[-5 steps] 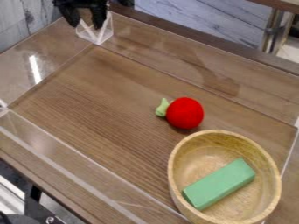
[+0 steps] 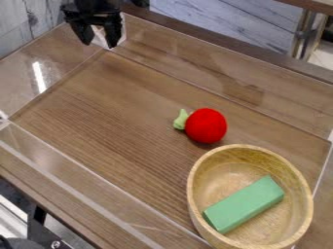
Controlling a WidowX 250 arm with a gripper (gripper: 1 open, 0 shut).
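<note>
My gripper (image 2: 95, 31) is at the top left, a dark shape low over the wooden table (image 2: 104, 117), with its fingers open. A pale, whitish object (image 2: 111, 36) is just at its fingers, too small to make out. A red round object (image 2: 207, 125) with a green top lies right of centre. At the lower right, a cream bowl (image 2: 208, 175) holds a green block (image 2: 243, 203).
A pale wooden ledge or shelf runs along the top right edge. The middle and left of the table are otherwise clear.
The gripper has come slightly lower in the view, over the pale object at the top left, which is now more covered. The red object and bowl have not moved.
</note>
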